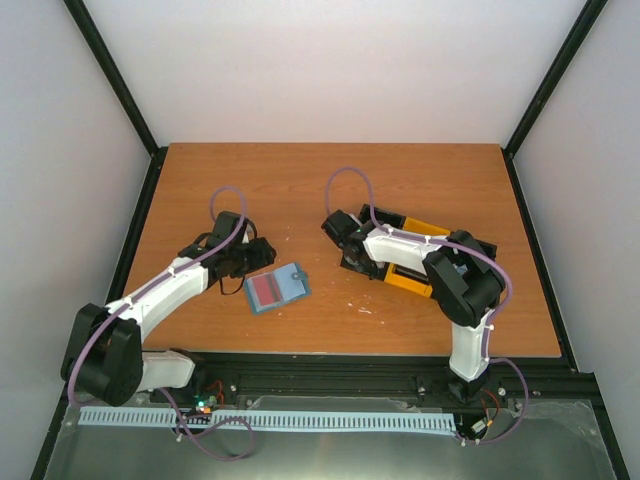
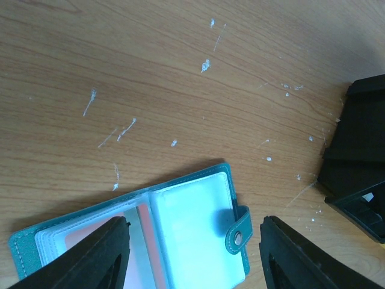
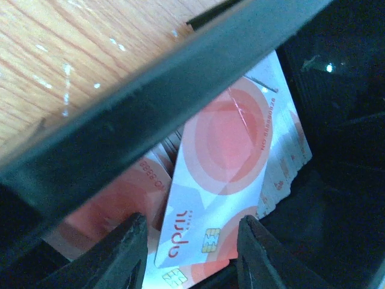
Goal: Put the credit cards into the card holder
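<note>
The blue card holder [image 1: 292, 281] lies spread on the table, its snap flap [image 2: 239, 229] on the right side. Pink and pale cards [image 2: 144, 244] show in its left half in the left wrist view. My left gripper hangs over the holder, its fingers wide apart and empty. Inside the black and yellow box, several cards lie loosely overlapped, an "april" card [image 3: 219, 156] on top. My right gripper is over that card's lower end, open, one finger on each side of it. Whether the fingers touch the card I cannot tell.
The box [image 1: 410, 285] stands right of the holder; its dark wall [image 3: 120, 102] crosses the right wrist view close to the gripper. Bare table [image 1: 320, 320] with light scratches lies between holder and box. Behind both, the table is clear.
</note>
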